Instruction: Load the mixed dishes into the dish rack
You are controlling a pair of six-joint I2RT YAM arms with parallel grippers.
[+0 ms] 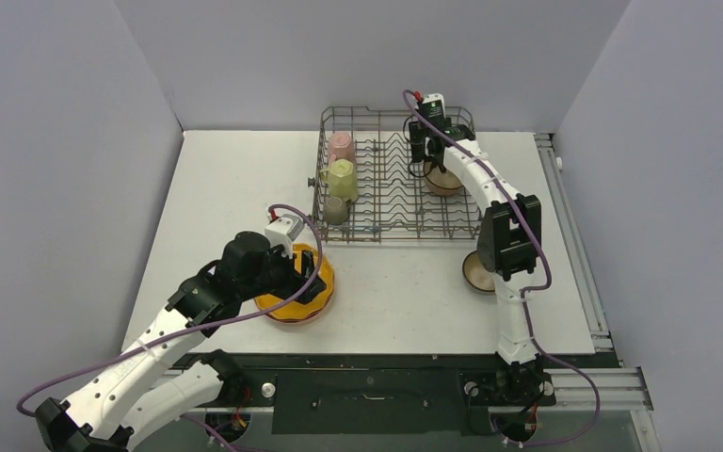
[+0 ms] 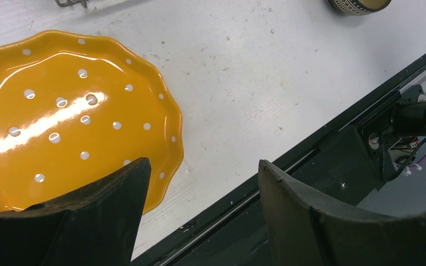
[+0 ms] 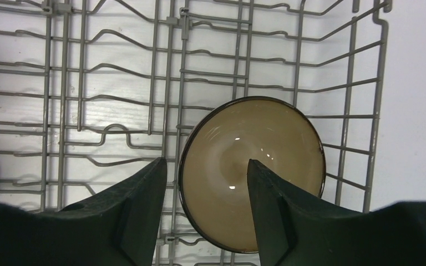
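Observation:
A brown bowl [image 3: 288, 144] with a dark rim sits in the right part of the wire dish rack [image 1: 383, 229]. My right gripper stands open over it, the bowl's left rim showing between the fingers. Pink [image 1: 341, 144], yellow-green [image 1: 343, 179] and grey [image 1: 335, 211] cups line the rack's left side. On the counter at front left lies a scalloped orange plate [image 2: 116, 100] with white dots, a pinkish rim [image 1: 294, 322] showing beneath it. Above the plate's right edge, my left gripper is open and empty. Another bowl [image 1: 476, 273] stands at the right, partly hidden by the right arm.
The middle of the rack is empty between the cups and the bowl. Bare counter [image 1: 391, 297] stretches between the plate and the bowl in front of the rack. Grey walls enclose the back and sides.

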